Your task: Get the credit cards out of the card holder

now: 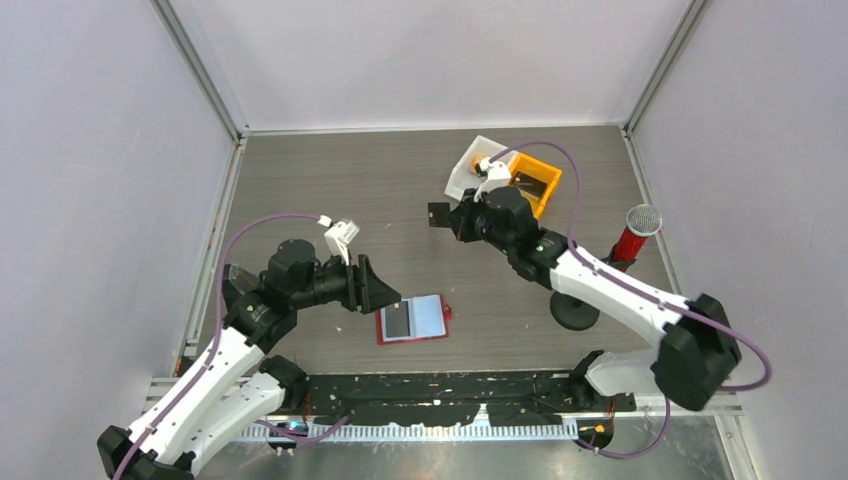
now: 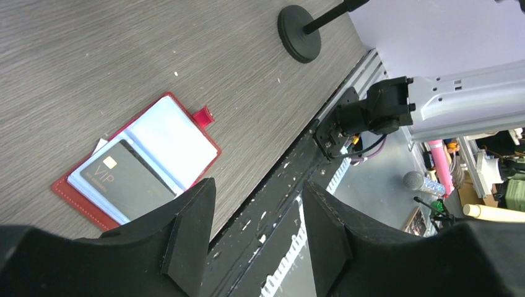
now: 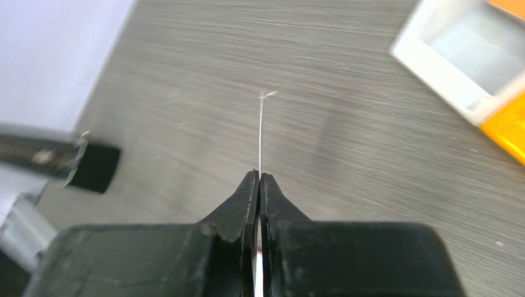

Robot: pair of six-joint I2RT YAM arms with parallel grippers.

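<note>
A dark card (image 1: 439, 215) sticks out from my right gripper (image 1: 458, 217), which is shut on it above the table's middle. In the right wrist view the card (image 3: 260, 133) shows edge-on as a thin upright line between the fingertips. The red card holder (image 1: 412, 320) lies spread flat near the front edge, with a grey VIP card (image 2: 127, 179) still in its left side. A white corner peeks out at the holder's upper left edge in the left wrist view. My left gripper hangs just above and left of the holder, its fingers apart with nothing between them.
At the back, a white box (image 1: 462, 180) and a yellow box (image 1: 548, 170) stand side by side, the yellow one with dark cards inside. A red microphone (image 1: 632, 243) on a black round base (image 1: 574, 311) stands at the right. The table's left back is bare.
</note>
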